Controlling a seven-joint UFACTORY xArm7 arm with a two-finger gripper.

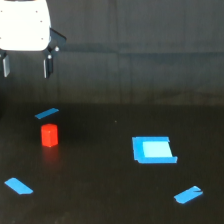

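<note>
My gripper [27, 68] hangs at the upper left of the camera view. Its two dark fingers [47, 67] stand wide apart, with only background between them. Lower down and somewhat to the right, clear of the gripper, a small red block [49, 135] stands upright on the black table [100, 175]. A white square [157, 149] framed by blue tape lies flat on the right half of the table.
Strips of blue tape mark the table: one strip [47, 113] just behind the block, another [18, 186] at the front left, a third [188, 195] at the front right. Between the block and the white square the surface is bare. A dark curtain [140, 60] closes off the back.
</note>
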